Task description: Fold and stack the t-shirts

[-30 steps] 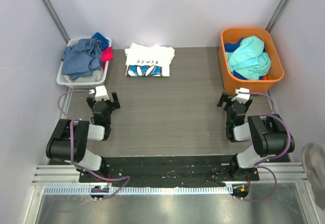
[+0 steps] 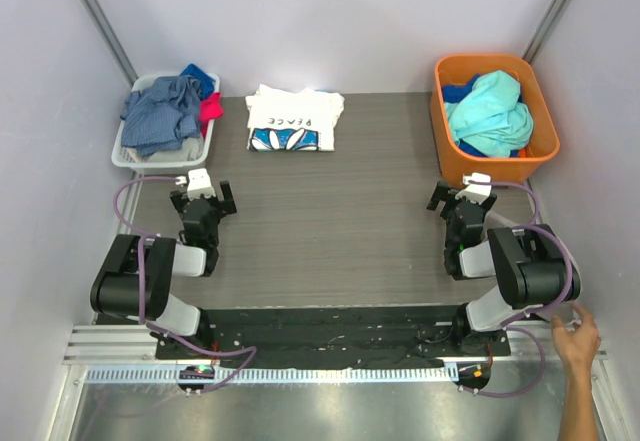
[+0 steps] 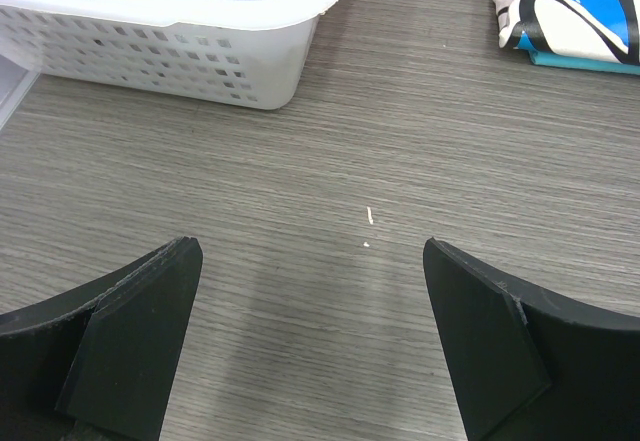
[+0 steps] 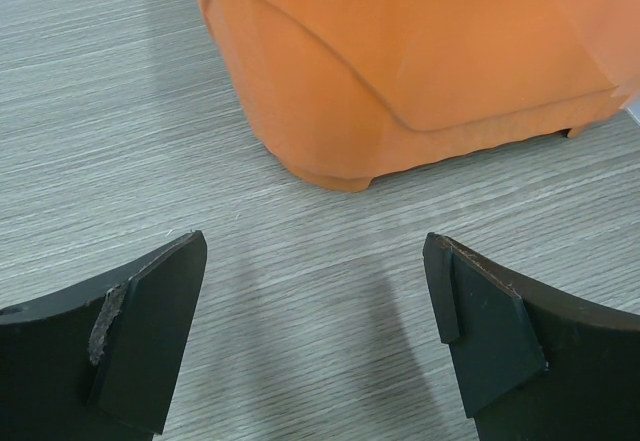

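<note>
A folded white t-shirt [image 2: 295, 111] with dark print and a blue graphic lies flat at the back of the table, left of centre. Its blue-patterned corner also appears at the upper right of the left wrist view. My left gripper [image 2: 203, 197] is open in front of the white basket, over bare table. In front of the orange basket, my right gripper [image 2: 462, 199] stands open too, nothing between its fingers. Crumpled clothes [image 2: 163, 114] in blue, grey and red fill the white basket. Turquoise cloth [image 2: 490, 114] over dark blue cloth lies in the orange basket.
The white basket [image 2: 118, 151] stands at back left, the orange basket [image 2: 545, 126] at back right. Between the arms the grey table [image 2: 330, 231] is clear. A person's hand [image 2: 576, 341] reaches in at lower right, beside the right arm.
Something grey-beige that was at the right edge beside the right arm a second ago is partly hidden by the arm now. Now it is mostly out of sight, and the hand is lower and open.
</note>
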